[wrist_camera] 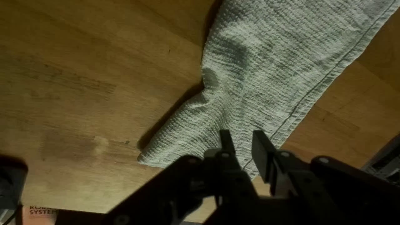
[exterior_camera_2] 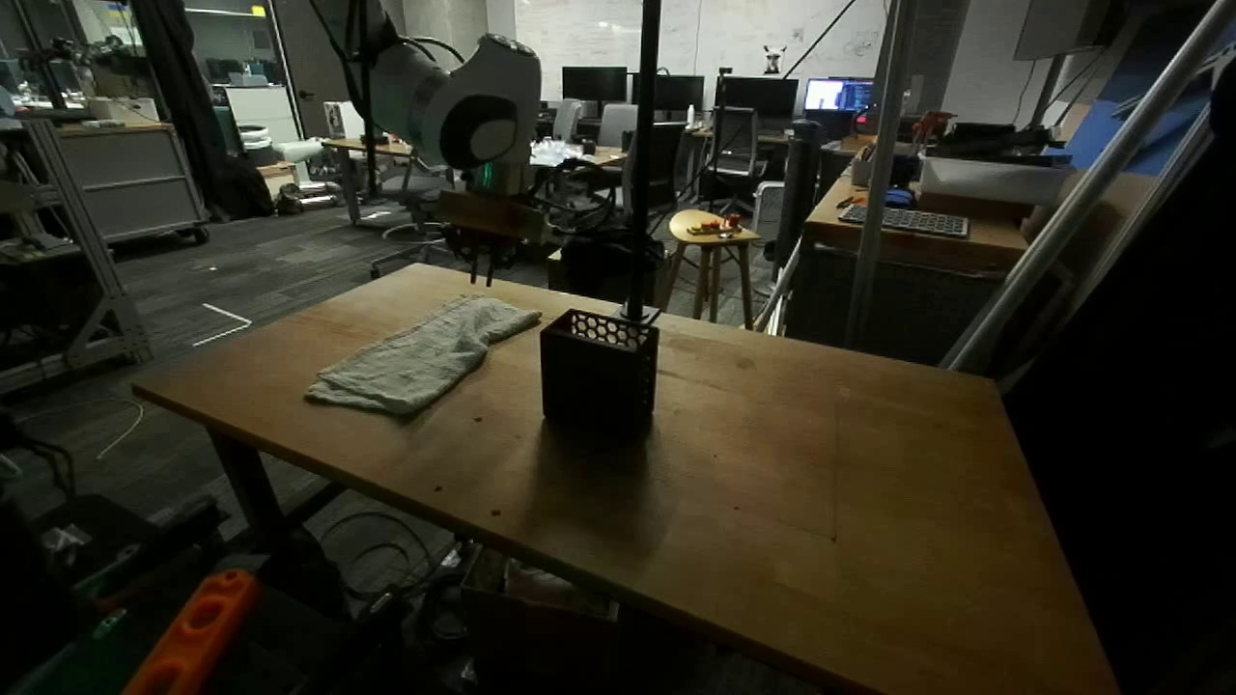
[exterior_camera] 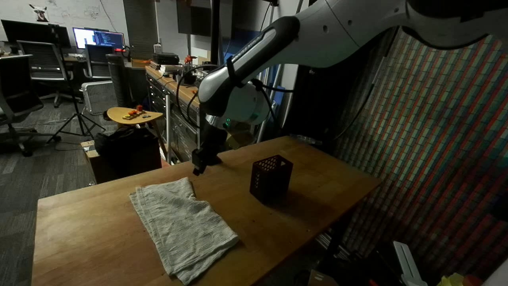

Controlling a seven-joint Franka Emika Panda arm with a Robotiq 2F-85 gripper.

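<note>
A pale grey-green cloth [exterior_camera: 183,228] lies on the wooden table, loosely folded, with rumples along one side. In the wrist view the cloth [wrist_camera: 281,67] runs from the upper right down to beneath my fingers. My gripper is part open, and cloth and table show through the gap; nothing sits between the fingertips. Exterior view 1 has the gripper [exterior_camera: 199,171] above the table, past the cloth's far end. From the other side, the gripper [exterior_camera_2: 482,279] hangs clear above the cloth [exterior_camera_2: 406,359], fingers pointing down.
A black basket [exterior_camera: 271,183] with a honeycomb pattern of holes stands upright on the table, apart from the cloth. Behind it in exterior view 2 rises a dark pole [exterior_camera_2: 643,174] near the table's edge. Bare tabletop [exterior_camera_2: 811,463] stretches out beyond the basket.
</note>
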